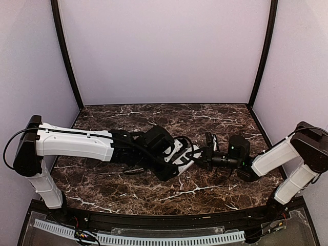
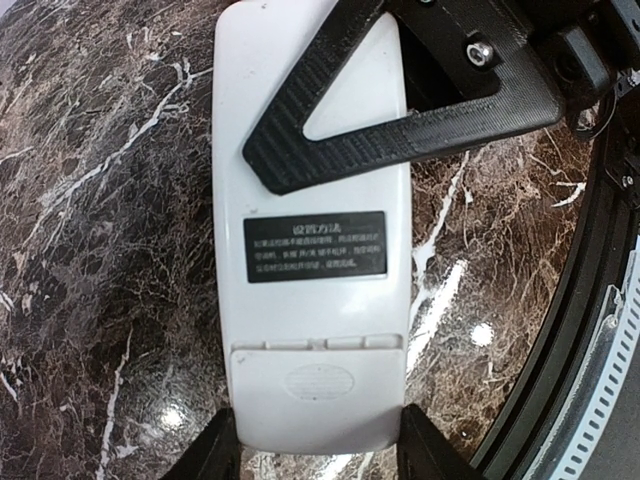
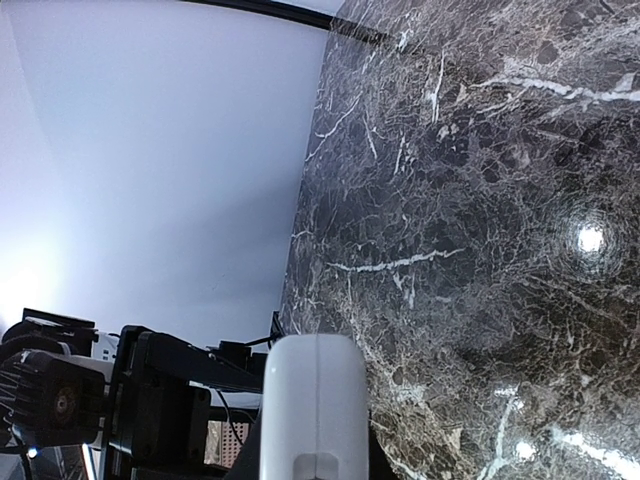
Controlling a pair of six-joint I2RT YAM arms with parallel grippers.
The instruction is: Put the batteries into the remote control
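Note:
The white remote control (image 1: 184, 164) (image 2: 310, 300) is held between both grippers over the table, its back up in the left wrist view, with a black label and the battery cover (image 2: 316, 400) slid partly off at the lower end. My left gripper (image 1: 173, 168) is shut on that cover end. My right gripper (image 1: 197, 154) is shut on the other end, one angled finger lying across the remote's back. No batteries can be made out in these views.
The dark marble table (image 1: 164, 197) is clear around the arms, as far as visible. Pale walls (image 1: 161, 51) stand at the back and sides, and a dark rail (image 1: 164, 219) runs along the front edge.

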